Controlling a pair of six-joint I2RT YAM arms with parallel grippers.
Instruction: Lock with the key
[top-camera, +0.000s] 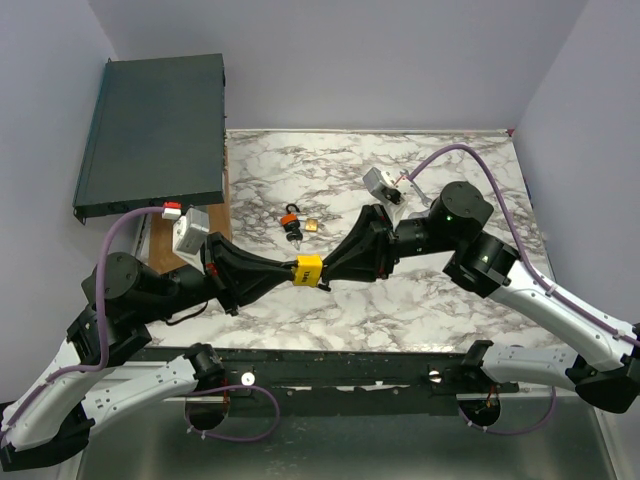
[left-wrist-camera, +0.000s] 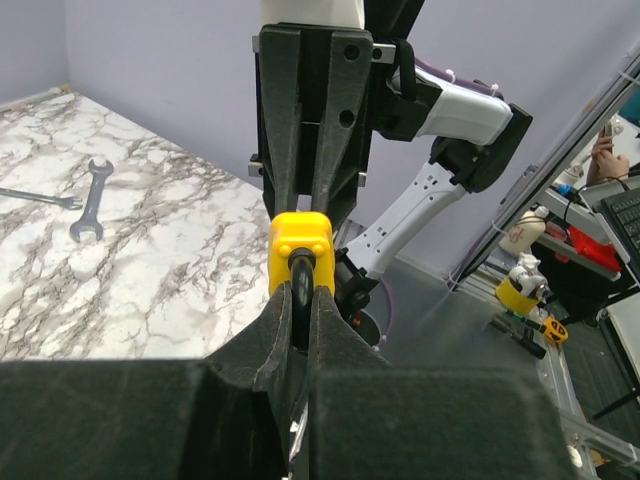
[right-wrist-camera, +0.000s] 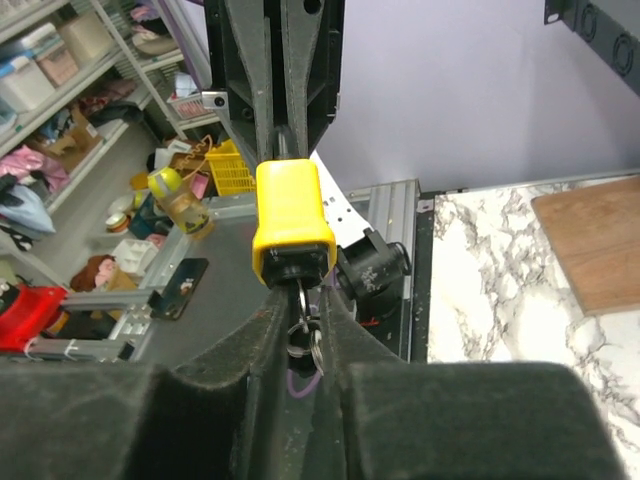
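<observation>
A yellow padlock (top-camera: 307, 269) hangs between the two grippers. My left gripper is shut on its black shackle, seen in the left wrist view. In the right wrist view, the padlock (right-wrist-camera: 292, 207) faces me with a key and metal ring (right-wrist-camera: 303, 338) at its bottom. My right gripper has its fingers close around the key and ring; whether they touch it is unclear. In the top view the right gripper (top-camera: 330, 270) meets the padlock from the right.
Behind the grippers lie small items (top-camera: 292, 226) on the marble table (top-camera: 420, 150). A wooden board (right-wrist-camera: 590, 240) and a dark case (top-camera: 150, 130) are at the left of the top view. Wrenches (left-wrist-camera: 92, 200) lie on the marble.
</observation>
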